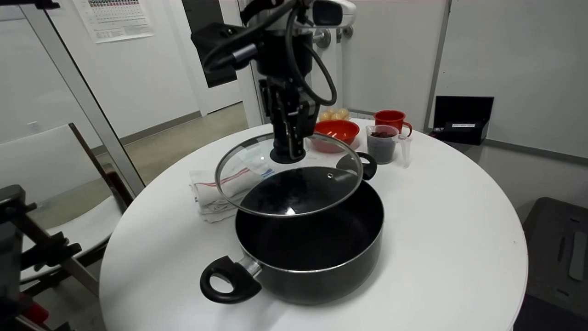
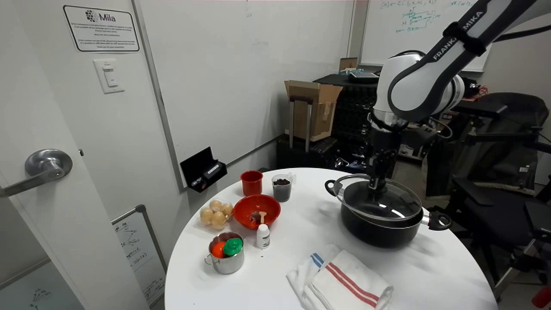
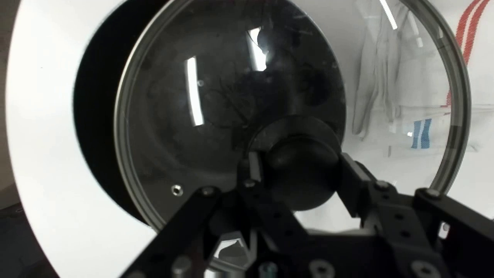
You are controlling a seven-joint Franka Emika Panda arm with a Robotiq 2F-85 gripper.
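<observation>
A glass lid [image 1: 248, 165] with a metal rim hangs tilted above the black pot [image 1: 325, 281], over its far left part in exterior view 1. My gripper [image 1: 289, 146] is shut on the lid's black knob [image 3: 301, 171], which sits between the two fingers in the wrist view. Much of the pot's opening lies uncovered toward the front and right. In the wrist view the lid [image 3: 157, 139] is offset from the pot, leaving a dark strip of the pot's inside [image 3: 99, 106] in sight. Exterior view 2 has the lid [image 2: 361, 204] over the pot [image 2: 377, 235].
A folded towel [image 2: 346, 281] lies close beside the pot. Farther off stand a red bowl [image 2: 271, 209], red mug [image 2: 252, 181], measuring cup [image 2: 282, 191], white bottle [image 2: 263, 237], metal pot [image 2: 227, 264] and eggs [image 2: 217, 214]. Bare table [image 1: 452, 220] extends right of the pot.
</observation>
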